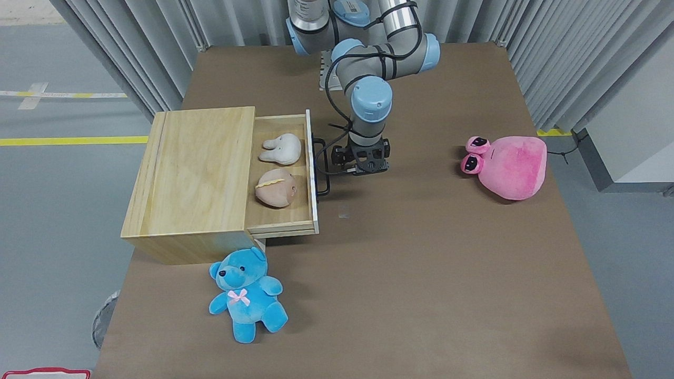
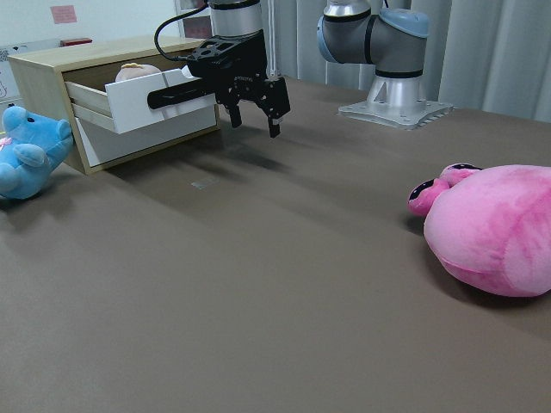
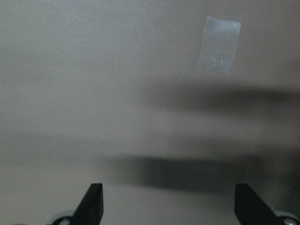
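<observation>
A light wooden cabinet (image 1: 189, 170) has its drawer pulled out, with a white plush (image 1: 281, 149) and a beige plush (image 1: 275, 189) inside. My gripper hangs just right of the drawer's black handle (image 1: 325, 183), above the brown table. In the wrist view its fingers stand apart with only table, shadows and a small clear patch (image 3: 219, 44) below. A blue teddy bear (image 1: 246, 297) lies in front of the cabinet. A pink plush (image 1: 512, 167) with big eyes sits at the right.
The table (image 1: 442, 284) is bare in the middle and front right. The arm's base stands at the back, before grey curtains.
</observation>
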